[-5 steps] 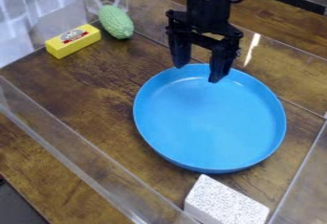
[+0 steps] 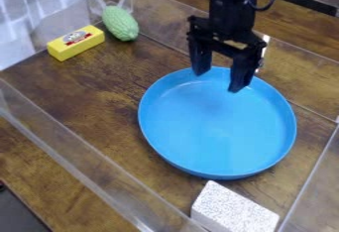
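My black gripper (image 2: 223, 65) hangs over the back part of a round blue plate (image 2: 216, 127), its two dark fingers spread apart, with no object visible between them. A small pale streak of glare shows just behind the gripper's right side, partly hidden by it.
A yellow box (image 2: 75, 43) lies at the back left beside a green corn-like object (image 2: 119, 22). A white speckled block (image 2: 233, 212) sits at the front right. The wooden surface (image 2: 73, 107) is clear on the left. Clear walls border the area.
The gripper has shifted slightly right and turned a little, still above the plate. The objects around it look unmoved.
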